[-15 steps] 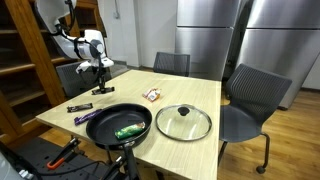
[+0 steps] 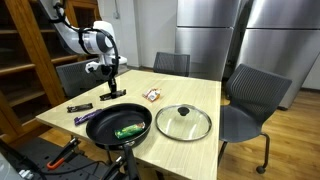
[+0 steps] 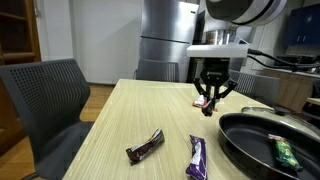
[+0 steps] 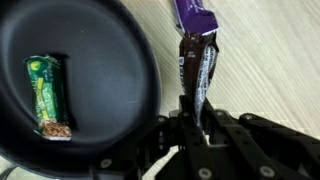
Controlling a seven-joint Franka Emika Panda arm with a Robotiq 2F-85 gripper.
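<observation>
My gripper is shut on a dark brown wrapped bar (image 4: 197, 68), which extends out past the fingertips in the wrist view. In exterior view 2 this bar hangs from the gripper (image 3: 211, 78), above the table and beside the black pan's far left rim. A purple wrapped bar (image 3: 198, 158) lies on the table, left of the pan (image 2: 94, 130). Another dark bar (image 3: 146, 147) lies further left. Inside the pan is a green wrapped bar (image 4: 47, 97). In exterior view 1 the gripper (image 2: 110, 77) is above the table's far left part.
A round glass lid (image 2: 183, 122) rests on the table right of the pan. A small orange-and-white packet (image 2: 152, 95) lies near the middle. Bare tabletop (image 2: 190, 92) stretches behind the lid; chairs (image 2: 254, 98) stand around the table.
The arm has come closer to the camera in exterior view 1, and the gripper has shifted slightly right with the bar. The things on the table look unmoved.
</observation>
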